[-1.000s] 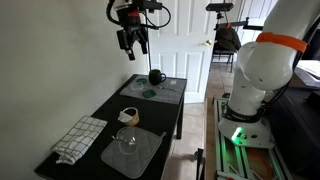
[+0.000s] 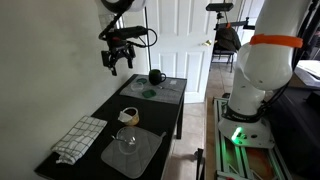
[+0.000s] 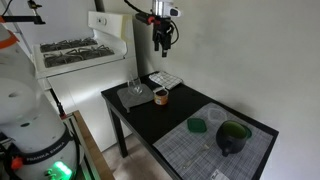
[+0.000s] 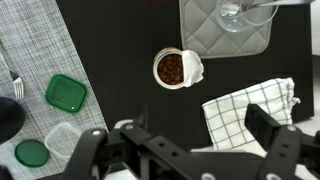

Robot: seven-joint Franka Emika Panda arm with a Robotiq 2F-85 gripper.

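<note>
My gripper (image 2: pixel 121 66) hangs high above the table, open and empty, its fingers spread apart. In the wrist view the gripper has a cup of brown beans or pellets (image 4: pixel 168 70) ahead of its fingers, well below. A white piece (image 4: pixel 191 68), perhaps paper or cloth, lies over the cup's edge. The same cup (image 3: pixel 161 98) stands upright on the black table in exterior view 2. A white checkered towel (image 4: pixel 250 112) lies flat to the right in the wrist view. On a grey mat (image 4: pixel 222 38) rests a clear glass vessel (image 4: pixel 243 14).
At the other table end, a grey woven mat (image 3: pixel 187 152) carries a dark mug (image 3: pixel 233 134), a green container (image 3: pixel 197 126), a clear container (image 4: pixel 65 138), a green lid (image 4: pixel 31 153) and a fork (image 4: pixel 16 82). Black table, with the cup standing on it, lies between both mats.
My gripper has shifted left and slightly lower in exterior view 1, towards the towel's end, and its fingers have turned. The things on the table stand as before.
</note>
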